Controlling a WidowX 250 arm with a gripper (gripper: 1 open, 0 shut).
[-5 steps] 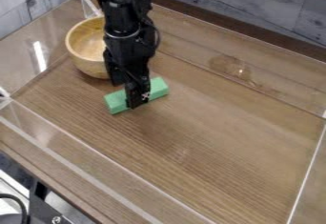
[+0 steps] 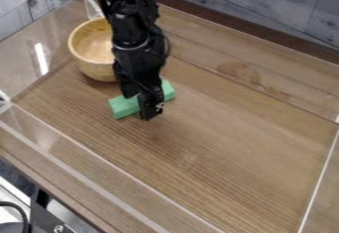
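The black robot arm reaches down from the top of the view, and its gripper [image 2: 139, 96] is low over a green block [image 2: 125, 106] on the wooden table. The gripper's fingers are around or just above the block's middle and look open; whether they touch it is hard to tell. The block lies at a slant, partly hidden by the gripper.
A tan bowl [image 2: 85, 49] stands behind the block at the upper left, partly behind the arm. The right half and front of the wooden table [image 2: 232, 148] are clear. A cable lies at the lower left corner, off the table.
The gripper has moved slightly down over the green block, which now shows more beneath and to the left of the fingers.
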